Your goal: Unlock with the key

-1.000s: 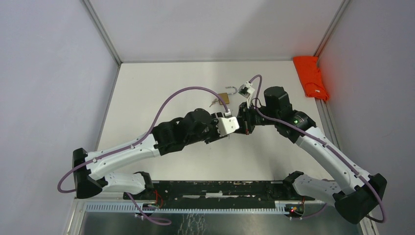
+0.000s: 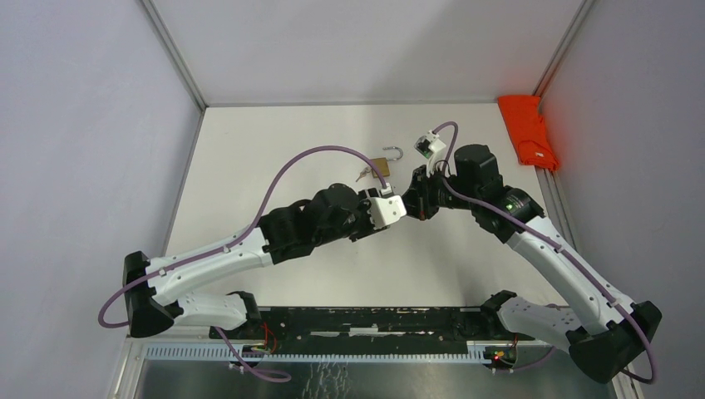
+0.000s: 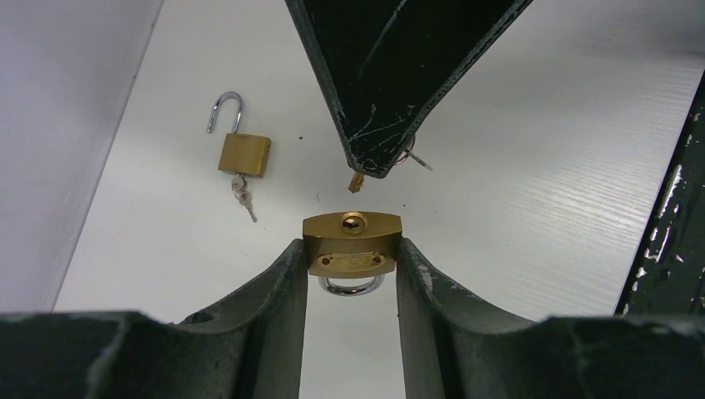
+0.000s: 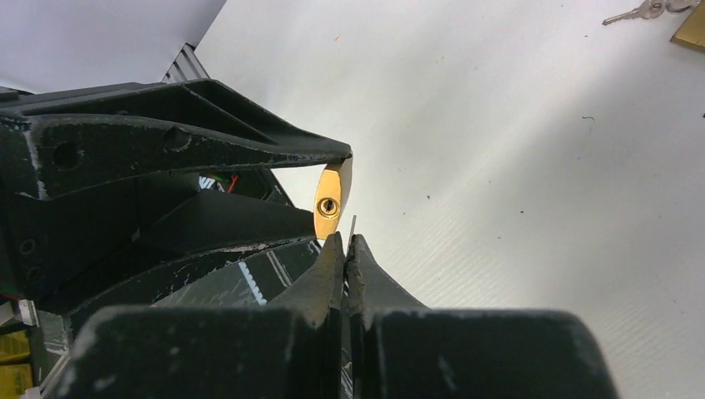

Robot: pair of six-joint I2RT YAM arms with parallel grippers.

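A brass padlock (image 3: pixel 352 244) is pinched in my left gripper, its keyhole turned toward my right gripper and its shackle on the far side. In the left wrist view a key (image 3: pixel 357 182) pokes out below the right gripper's dark fingertips, part of its ring showing behind them. The right wrist view shows the key edge-on as a thin blade (image 4: pixel 353 224) between the shut fingers. Its tip is close beside the padlock face but outside the keyhole (image 4: pixel 328 207). The top view hides padlock and key between the arms.
A second brass padlock (image 3: pixel 245 155) with its shackle open lies on the white table, small keys (image 3: pixel 244 198) at its lower end. An orange-red bag (image 2: pixel 529 131) is at the back right. Clear table surrounds both arms.
My right gripper has shifted slightly right and toward the back, widening the space to the left one. The left arm looks almost still.
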